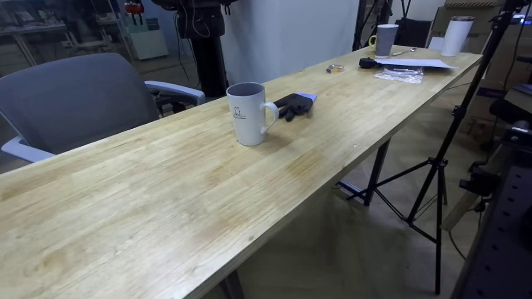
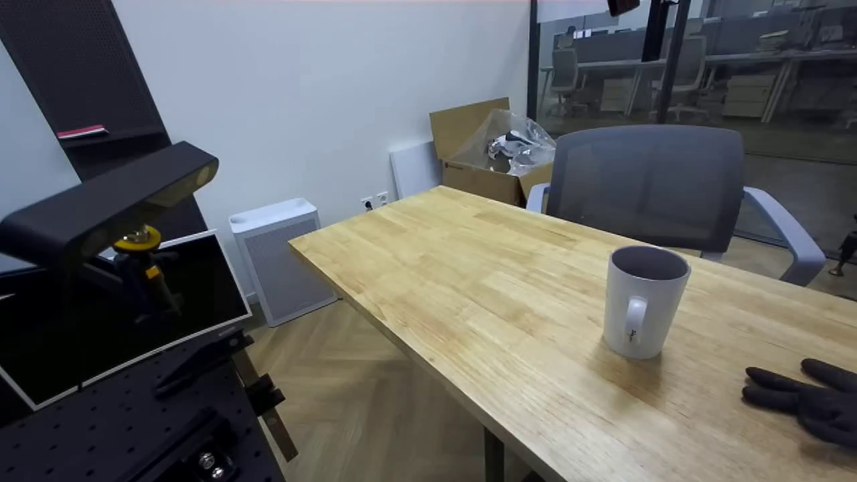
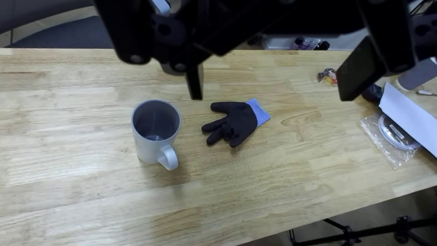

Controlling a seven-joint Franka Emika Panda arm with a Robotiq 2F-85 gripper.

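A tall white mug (image 1: 247, 117) stands upright on the wooden table, a small line drawing on its side. From above in the wrist view the mug (image 3: 155, 127) looks empty, its handle (image 3: 168, 157) pointing toward the lower right. Beside it lies a dark glove (image 3: 235, 123) with a blue cuff, apart from the mug. My gripper is open above the table, its two dark fingers wide apart and nothing between them. Both glove and mug are clear of the fingers.
Farther along the table are a clear plastic bag (image 3: 389, 143), a white sheet (image 1: 416, 62), a grey cup (image 1: 386, 40) and a white tumbler (image 1: 456, 37). An office chair (image 2: 652, 185) stands against the far edge. Bare tabletop (image 2: 450, 273) stretches out on the mug's other side.
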